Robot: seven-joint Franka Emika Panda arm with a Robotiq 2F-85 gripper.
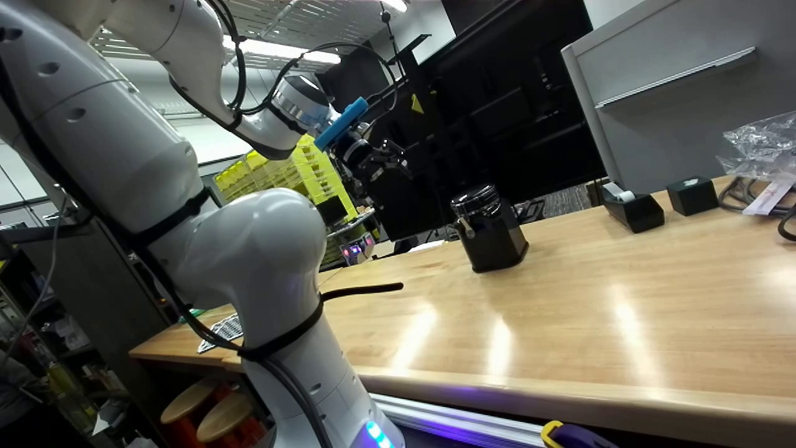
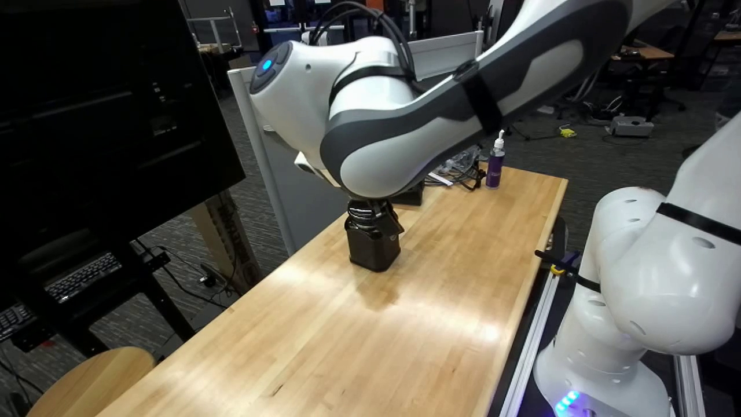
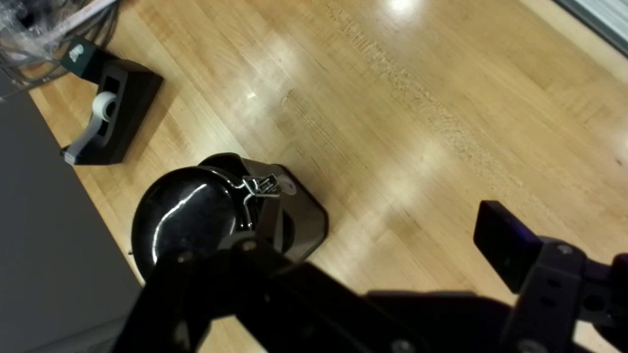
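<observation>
A black canister (image 1: pixel 496 242) with a round lid and a wire clasp stands upright on the wooden table, close to its far edge. Above and to the left of it in exterior view 1 hangs my gripper (image 1: pixel 388 160), clear of the canister. From the wrist, the canister's shiny lid (image 3: pixel 185 214) and clasp (image 3: pixel 262 186) show at the lower left, partly covered by one dark finger. The gripper is open, its fingers wide apart with bare wood visible between them. In exterior view 2 the arm hides the gripper and overlaps the top of the canister (image 2: pixel 373 247).
A tape dispenser (image 1: pixel 634 210) and a small black box (image 1: pixel 692 195) lie right of the canister. Beyond them are cables and a clear plastic bag (image 1: pixel 765 145). A purple pump bottle (image 2: pixel 494 167) stands at the table's end. Most of the wooden table (image 2: pixel 333 333) is bare.
</observation>
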